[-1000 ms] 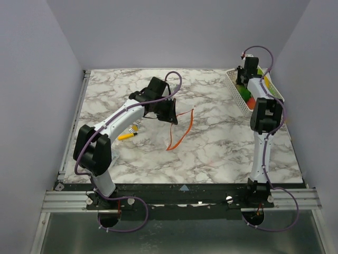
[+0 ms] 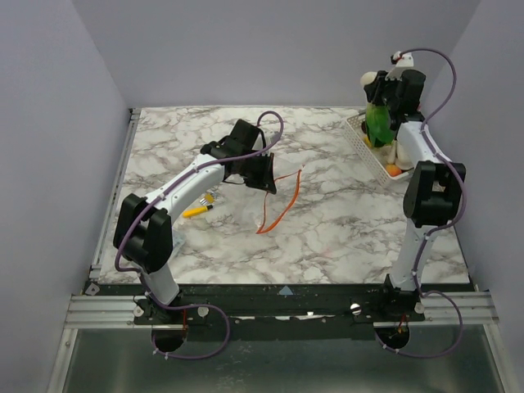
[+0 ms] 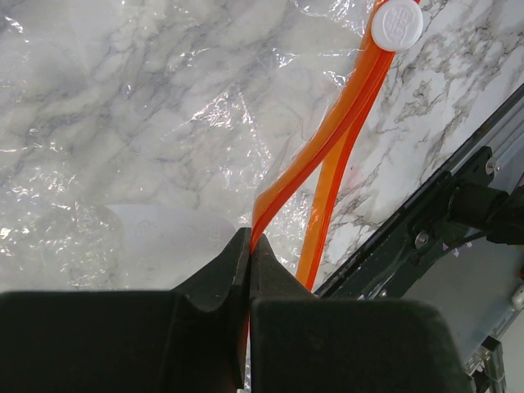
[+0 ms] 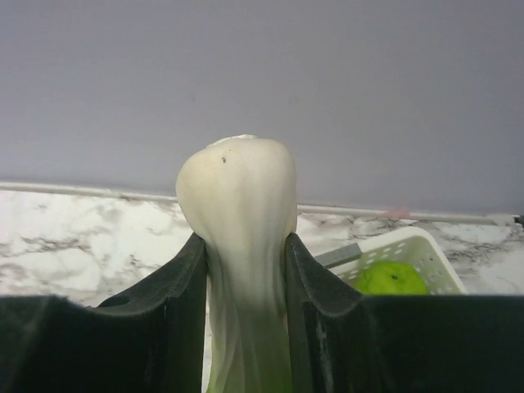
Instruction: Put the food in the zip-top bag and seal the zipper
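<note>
A clear zip-top bag (image 3: pixel 180 147) lies on the marble table, its orange zipper strip (image 2: pixel 282 214) parted into two edges. My left gripper is shut on one orange edge, and the white slider (image 3: pixel 397 24) sits farther along the strip. Over the white basket (image 2: pixel 368 161) at the back right, my right gripper is shut on a leafy vegetable. Its thick white stem (image 4: pixel 239 184) rises between the fingers, and its green leaves (image 2: pixel 378 127) hang down over the basket.
Inside the basket, a green pepper (image 4: pixel 391 278) and an orange item (image 2: pixel 394 170) are visible among other food. A yellow tool (image 2: pixel 198 210) rests left of the bag. The table between bag and basket is clear.
My right gripper has risen and come slightly left, lifting the leafy vegetable above the basket. The basket appears shifted a little toward the front. My left arm and the bag look unchanged.
</note>
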